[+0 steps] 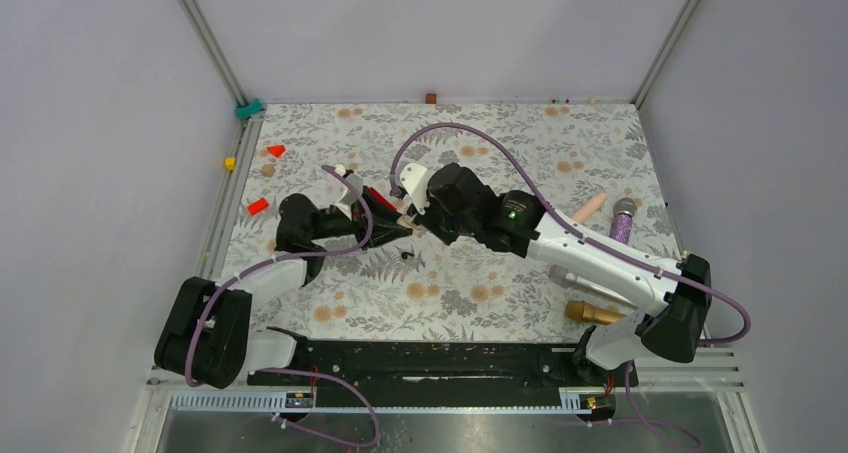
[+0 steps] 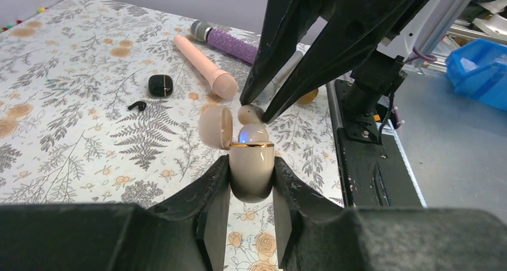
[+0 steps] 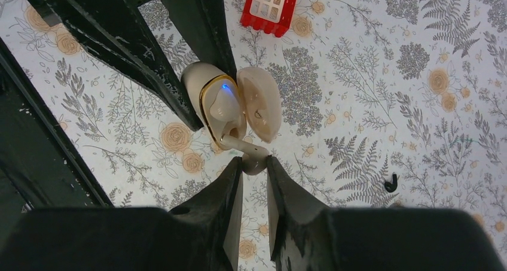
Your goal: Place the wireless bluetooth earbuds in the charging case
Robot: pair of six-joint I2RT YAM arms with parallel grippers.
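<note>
My left gripper is shut on the cream charging case [image 3: 205,79], whose lid [image 3: 263,103] hangs open. One earbud [image 3: 225,103] sits inside beside a blue light. My right gripper grips a second earbud [image 3: 251,156] by its round end, the stem pointing into the case's lower opening. In the top view both grippers meet near the middle of the mat, partly hiding the case. A small black earbud [image 2: 137,106] lies on the mat, with a black case [image 2: 161,85] near it in the left wrist view.
A red object [image 3: 269,8] lies behind the grippers. At the right lie a pink cylinder [image 1: 589,207], microphones [image 1: 621,223] and a gold cylinder [image 1: 590,312]. Small red blocks [image 1: 257,206] are at the left. The back and front middle of the mat are clear.
</note>
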